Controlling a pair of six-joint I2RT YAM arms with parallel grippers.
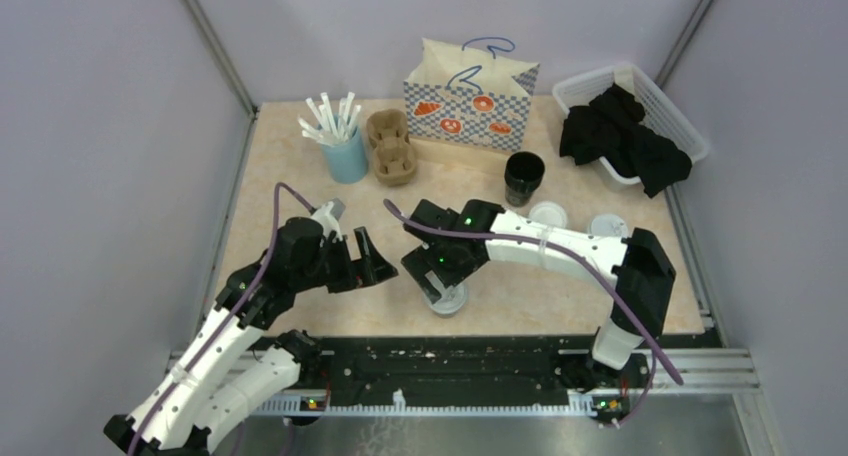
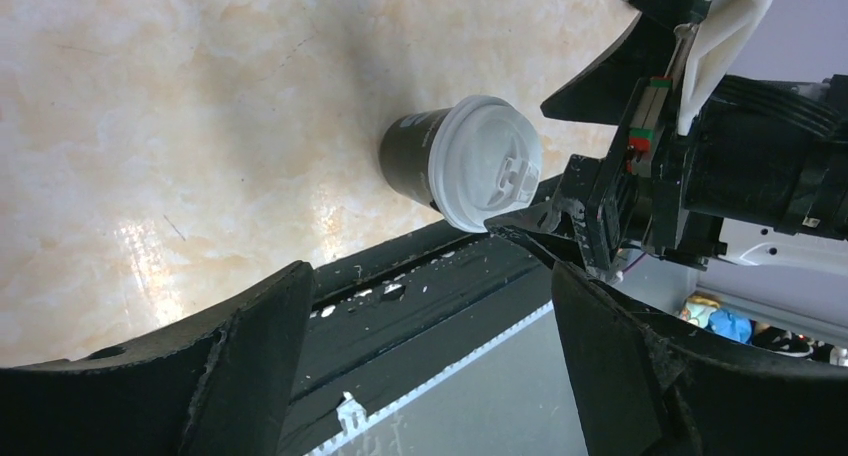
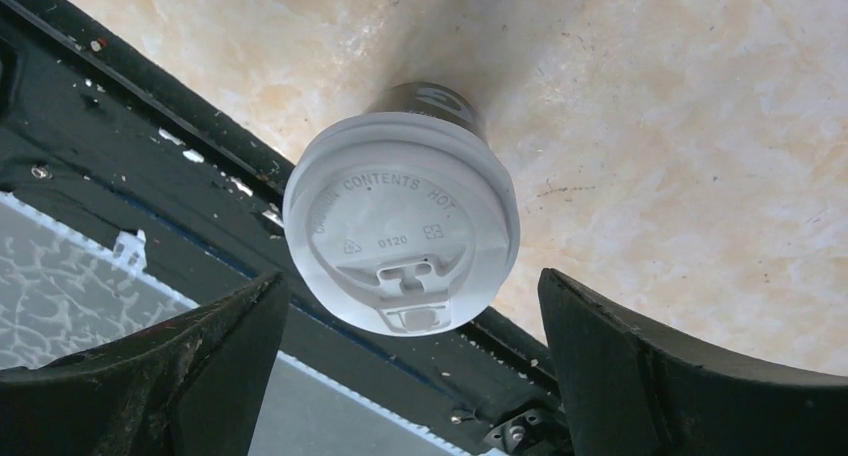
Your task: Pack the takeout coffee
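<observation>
A lidded coffee cup point(image 2: 410, 158) stands upright near the table's front edge, its white lid point(image 3: 400, 226) pressed on. From above, the lid point(image 1: 450, 301) is partly covered by my right gripper point(image 1: 432, 279), which hovers open over the cup. In the right wrist view the cup shows ahead of the two spread fingers, apart from both. To the left, my left gripper point(image 1: 380, 256) is open and empty, clear of the cup. The brown cup carrier point(image 1: 396, 163) and the checkered paper bag point(image 1: 468, 111) stand at the back.
A blue holder with straws point(image 1: 346, 158) is at back left. An empty black cup point(image 1: 523, 176), two loose lids point(image 1: 548, 214) and a white basket with black cloth point(image 1: 640, 116) occupy the right side. The table's middle left is free.
</observation>
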